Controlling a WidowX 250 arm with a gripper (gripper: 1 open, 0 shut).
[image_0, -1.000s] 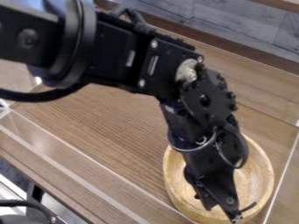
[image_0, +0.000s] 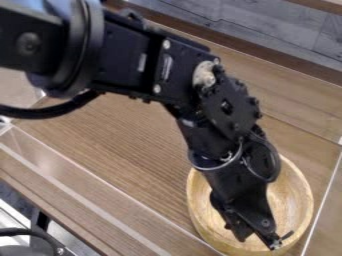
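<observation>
My gripper (image_0: 253, 228) reaches down into a round, pale wooden bowl (image_0: 295, 200) at the lower right of the camera view. Its dark fingers are low inside the bowl, and the wrist and arm hide much of the bowl's middle. Whether anything lies between the fingers, or how wide they stand, is not clear.
The wooden table (image_0: 100, 150) is bare to the left of the bowl. A grey plank wall (image_0: 262, 30) runs along the back. Black cables show at the left and at the lower-left corner.
The arm's wrist has shifted very slightly while the fingers stay low inside the bowl. The bowl looks unmoved.
</observation>
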